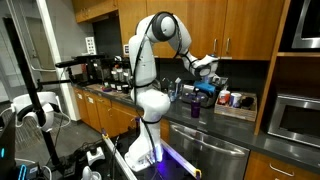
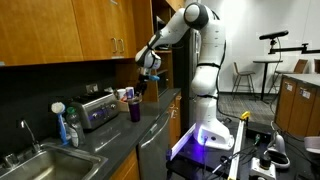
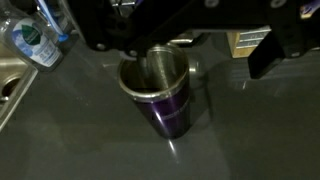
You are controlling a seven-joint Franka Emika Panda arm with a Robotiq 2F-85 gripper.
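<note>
A dark purple tumbler (image 3: 172, 115) with a bare metal rim stands on the dark counter; its open mouth faces the camera in the wrist view. From the side, the same tumbler (image 2: 135, 113) appears upright near the counter's front. My gripper is open, its dark fingers (image 3: 262, 52) wide apart. The tumbler's mouth lies near the left finger, and the gripper partly covers its far rim. In the first exterior view the gripper (image 1: 206, 91) hangs above and slightly right of the tumbler (image 1: 195, 110). Whether a finger touches it, I cannot tell.
Behind the tumbler stands a toaster (image 2: 96, 109). A wooden box (image 1: 237, 104) with several items is at the back right. Bottles (image 3: 38, 44) stand near the sink (image 2: 55, 163). Bare counter (image 1: 228, 126) extends to the right.
</note>
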